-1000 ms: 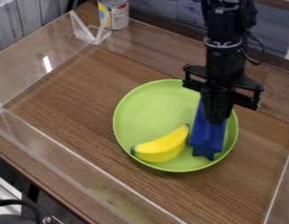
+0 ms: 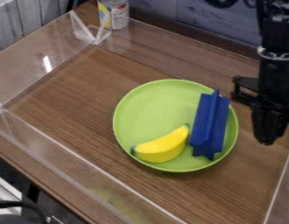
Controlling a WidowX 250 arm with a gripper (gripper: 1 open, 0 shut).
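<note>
A green plate point(image 2: 153, 112) rests on the wooden table. On it lie a yellow banana point(image 2: 161, 145) at the lower left and a long blue object point(image 2: 207, 124) on the right side. My black gripper point(image 2: 266, 131) is at the right edge of the view, to the right of the plate and apart from the blue object. It appears shut, with nothing visible between its fingers.
A can point(image 2: 113, 13) stands at the back left. Clear plastic walls run along the left side. The wooden table point(image 2: 77, 96) is bare left of the plate and in front of it.
My gripper has moved right, from over the blue object to beside the plate, uncovering the blue object. The banana and plate look unmoved.
</note>
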